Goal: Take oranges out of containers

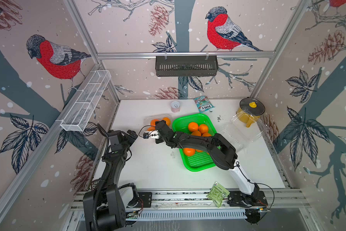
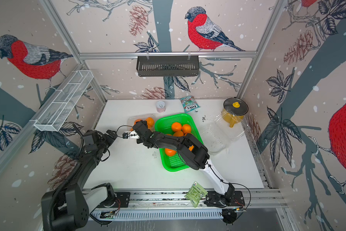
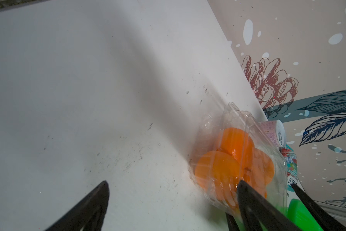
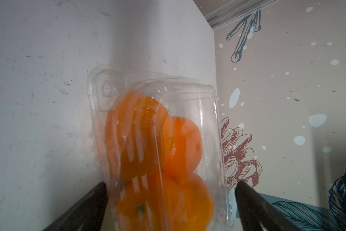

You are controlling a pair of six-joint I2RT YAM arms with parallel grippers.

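Several oranges sit in a clear plastic container (image 4: 209, 100) at the back left of the table, showing through its wall. My right gripper is open over that container, its blurred fingers at either side of the lower frame with the container between them in view; contact cannot be told. To the left of the container my left gripper stands open and empty, the container (image 3: 207, 154) lying toward its right finger. More oranges (image 1: 193, 126) rest in a green basket (image 1: 198, 168), partly covered by my right arm.
An empty clear container (image 1: 238, 132) lies on the right, near a yellow pot with a dark lid (image 1: 252, 106). A pink-white cup (image 1: 175, 106) and a FOX'S bag (image 1: 203, 104) stand at the back. The front left of the table is clear.
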